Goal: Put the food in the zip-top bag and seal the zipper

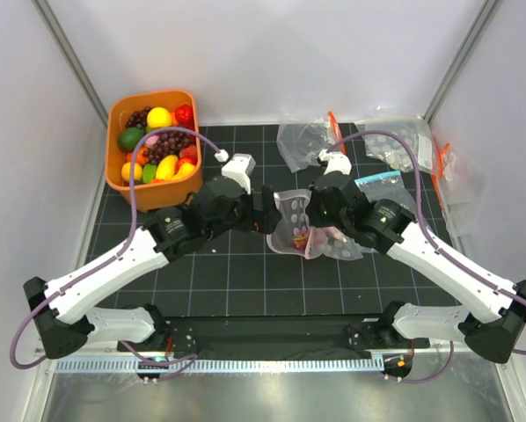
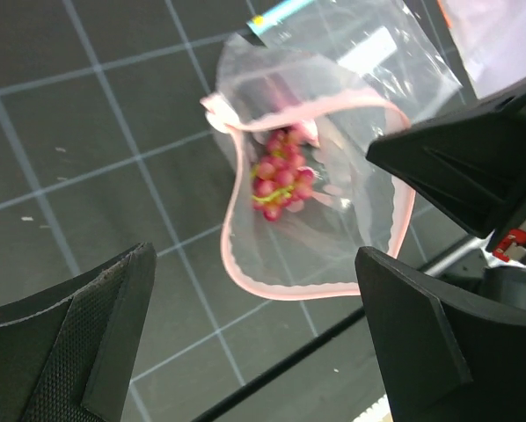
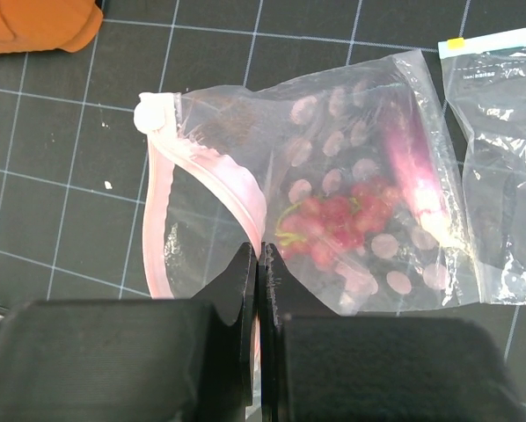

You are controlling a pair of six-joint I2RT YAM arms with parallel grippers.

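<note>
A clear zip bag with a pink rim (image 2: 285, 292) lies in the middle of the table, its mouth gaping toward the left. Inside are red grapes (image 2: 281, 176) and, deeper in, a long pink item (image 3: 414, 163) blurred by the plastic. My right gripper is shut on the bag's rim, holding one side of the mouth. My left gripper stands open just left of the mouth, nothing between its fingers, apart from the bag. A white-pink zipper slider (image 3: 150, 114) sits at one corner of the rim.
An orange bin (image 1: 149, 198) full of mixed fruit and vegetables stands at the back left. Other clear bags lie behind and to the right, one with a blue zipper (image 1: 379, 177), others with orange strips (image 1: 335, 127). The front left tiles are bare.
</note>
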